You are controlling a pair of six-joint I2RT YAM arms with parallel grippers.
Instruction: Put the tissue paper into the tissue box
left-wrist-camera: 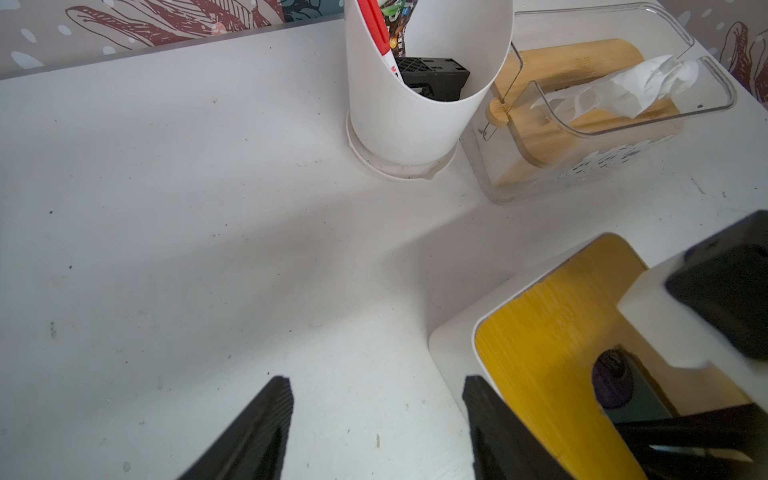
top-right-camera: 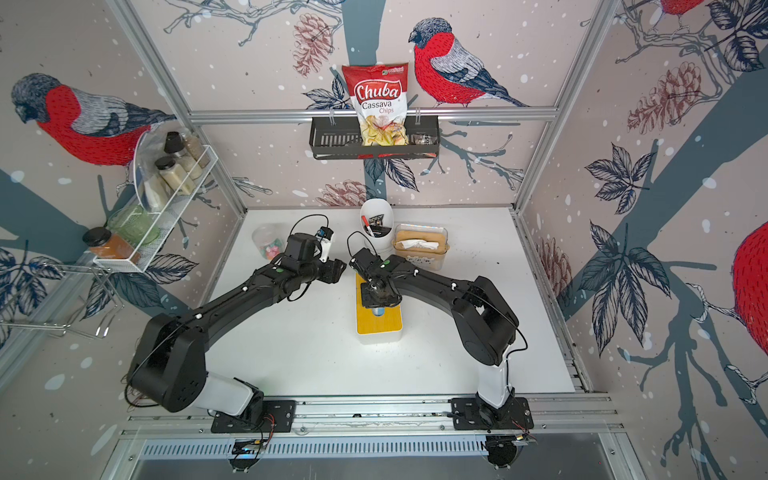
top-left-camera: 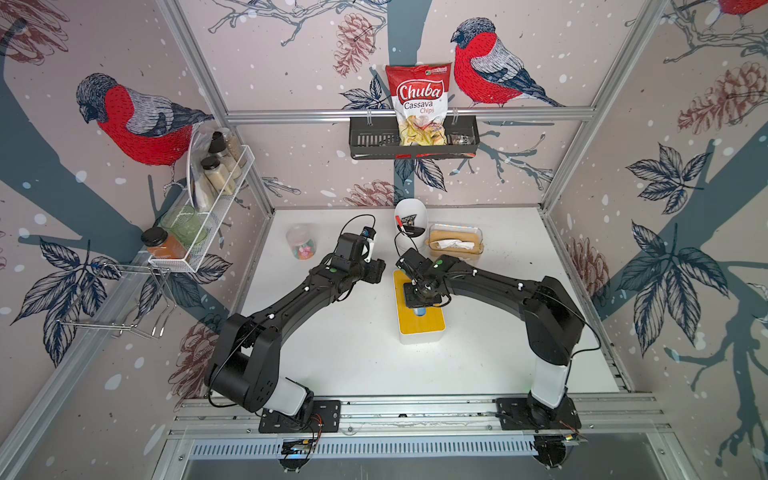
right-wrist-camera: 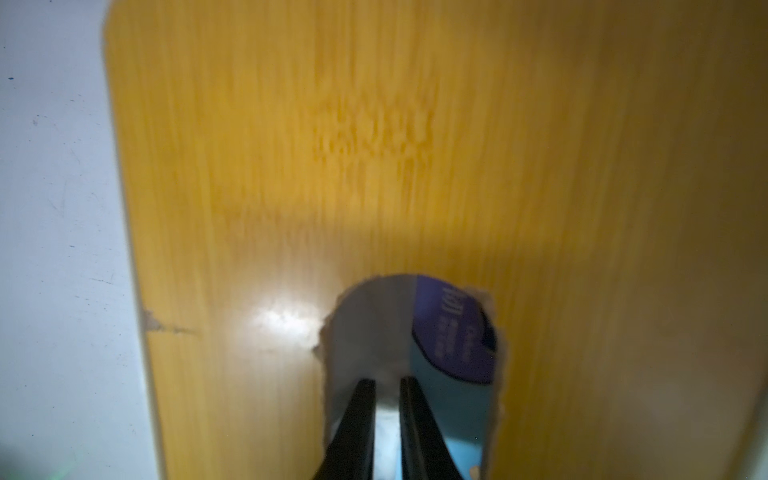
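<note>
The tissue box (top-left-camera: 420,328) with a yellow wooden lid stands mid-table; through its oval slot (right-wrist-camera: 448,336) a blue and purple packet shows. My right gripper is over that slot, fingertips close together with a narrow gap; whether anything is between them is unclear. My left gripper hangs open left of the box, above bare table. A clear container (left-wrist-camera: 592,136) behind the box holds wooden pieces and crumpled white tissue (left-wrist-camera: 632,88).
A white cup (left-wrist-camera: 392,128) with pens and dark items stands at the back. A small clear tub (top-left-camera: 301,240) is at back left. Black shelf (top-left-camera: 364,144) with chips hangs on the back wall. The front table is clear.
</note>
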